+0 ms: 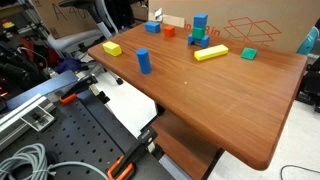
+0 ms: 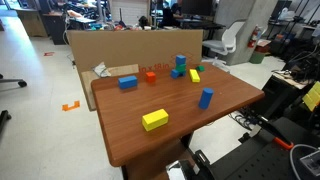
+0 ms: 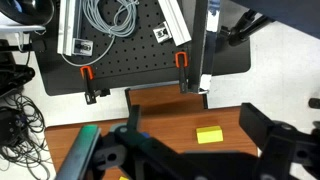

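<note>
In the wrist view my gripper stands open, its dark fingers far apart at the lower edge and nothing held between them. A yellow block [image 3: 209, 134] shows on the wooden table beyond them. On that table [image 1: 235, 95], exterior view 1 has a yellow block [image 1: 112, 48] near the left edge and an upright blue cylinder [image 1: 143, 60]. Farther back are a blue-and-green stack [image 1: 199, 30], a long yellow block [image 1: 211, 53], a green piece [image 1: 249, 53], a red block [image 1: 169, 31] and a blue block [image 1: 153, 28]. I cannot make out the gripper in the exterior views.
A cardboard panel [image 2: 110, 55] stands along the table's back. The black perforated mounting plate [image 3: 145, 55], with orange-trimmed clamps and a coiled pale cable [image 3: 110, 18], lies across a gap from the table. Much of the table's right half in exterior view 1 is bare.
</note>
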